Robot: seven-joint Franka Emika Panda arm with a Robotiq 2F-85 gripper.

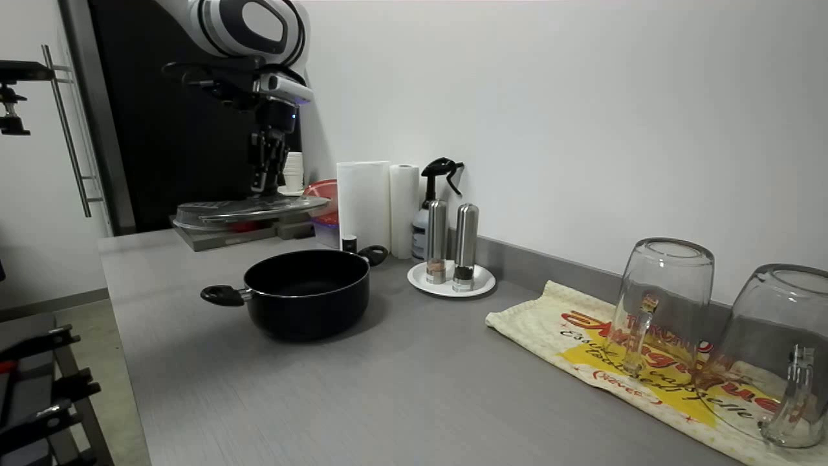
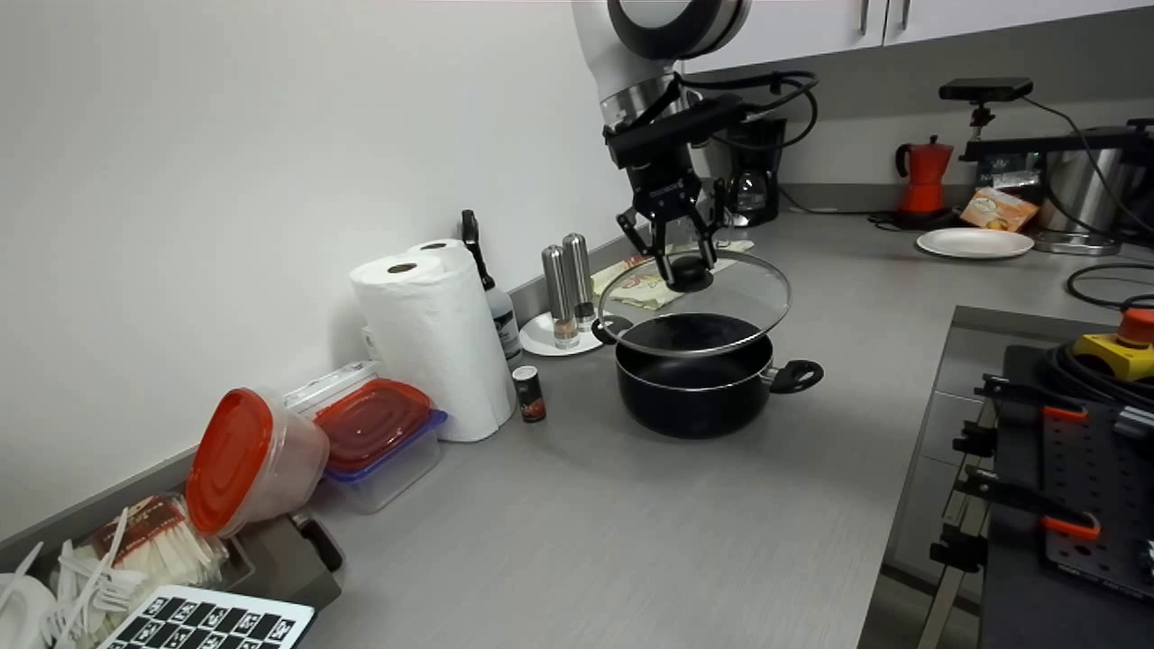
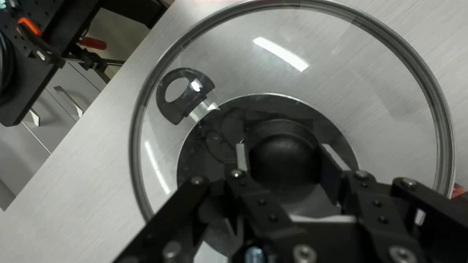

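My gripper is shut on the black knob (image 2: 689,274) of a round glass lid (image 2: 757,283) with a metal rim. In exterior view 1 the lid (image 1: 252,206) hangs nearly level in the air, higher than the black two-handled pot (image 1: 308,299) and apart from it. The pot stands uncovered on the grey counter. Through the glass in the wrist view, part of the counter and one pot handle (image 3: 184,94) show; my fingers and the knob hide the middle.
Paper towel rolls (image 1: 363,203), a spray bottle (image 1: 420,233) and two mills on a white plate (image 1: 481,283) line the wall. Plastic containers (image 2: 373,433) and a small spice jar (image 2: 529,393) sit nearby. Upturned glass mugs (image 1: 667,303) rest on a cloth. The front counter is clear.
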